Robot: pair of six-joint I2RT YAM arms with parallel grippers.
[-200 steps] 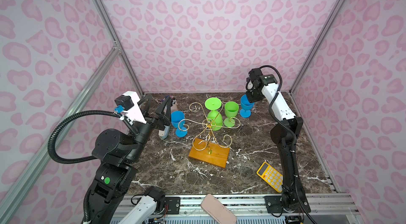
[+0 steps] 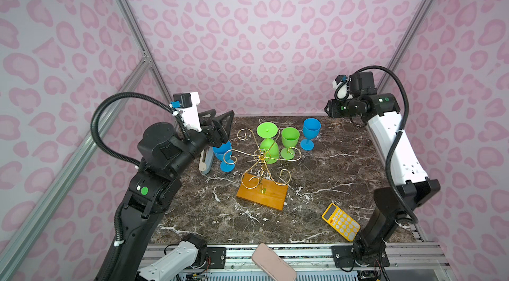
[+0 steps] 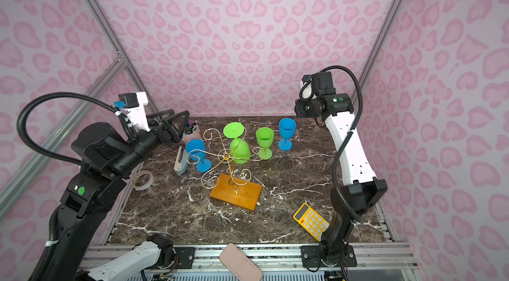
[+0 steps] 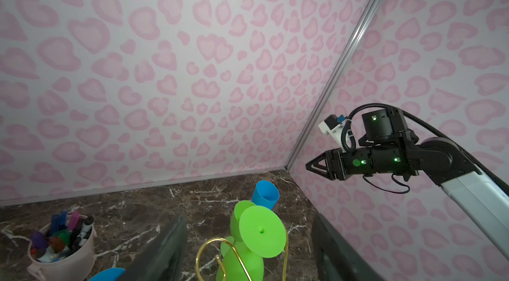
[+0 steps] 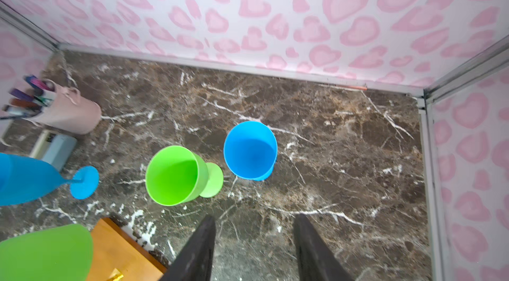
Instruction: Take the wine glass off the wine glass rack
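A gold wire rack [image 2: 262, 158] on a wooden base [image 2: 256, 198] holds an upside-down green glass [image 2: 267, 131], seen behind the wire curls. A green glass [image 2: 289, 137] and two blue glasses [image 2: 310, 128] stand upright around it. My left gripper [image 2: 222, 121] is open above the left side of the rack, its fingers blurred in the left wrist view. My right gripper is open high over the right back of the table, above and right of the standing blue glass, with nothing between its fingers.
A pink pen holder [image 5: 69, 111], a grey object [image 3: 180, 161] and a tape roll [image 3: 143, 180] are at the left. A yellow calculator [image 2: 341, 221] lies front right. The table's right middle is clear.
My left gripper has swung right and toward the back. My right gripper has moved up and right, away from the blue glass, which sits slightly nearer the front than a second ago.
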